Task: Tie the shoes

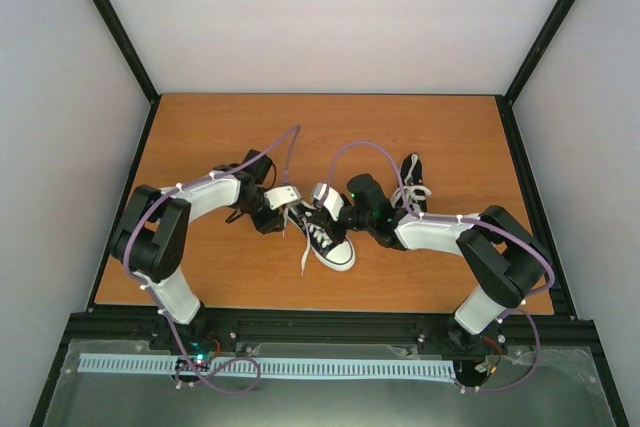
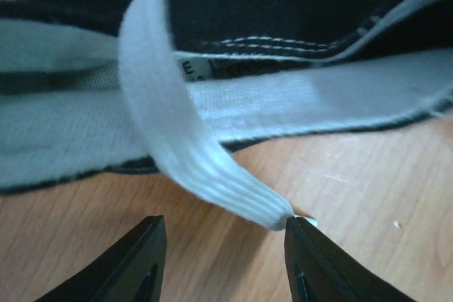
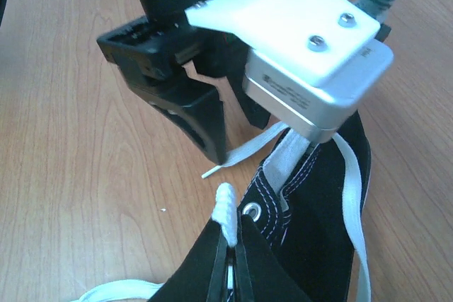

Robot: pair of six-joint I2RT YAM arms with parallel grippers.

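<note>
In the top view a black shoe with a white toe cap (image 1: 341,255) lies mid-table, its heel part hidden between the two arms. My left gripper is open, its fingers well apart. A flat white lace (image 2: 173,122) hangs across the shoe's pale-lined opening (image 2: 318,97), and its end is by the right-hand fingertip; whether it touches cannot be told. Over the shoe's eyelets (image 3: 252,211), my right gripper is shut on a white lace loop (image 3: 225,206). The left gripper's dark fingers (image 3: 202,122) show beyond it, near a lace tip (image 3: 233,155).
A second black shoe (image 1: 411,169) with white laces lies behind the right arm. Another lace end (image 3: 117,290) rests on the wood at the lower left of the right wrist view. The table's back (image 1: 330,112) is bare. Both grippers stand close together.
</note>
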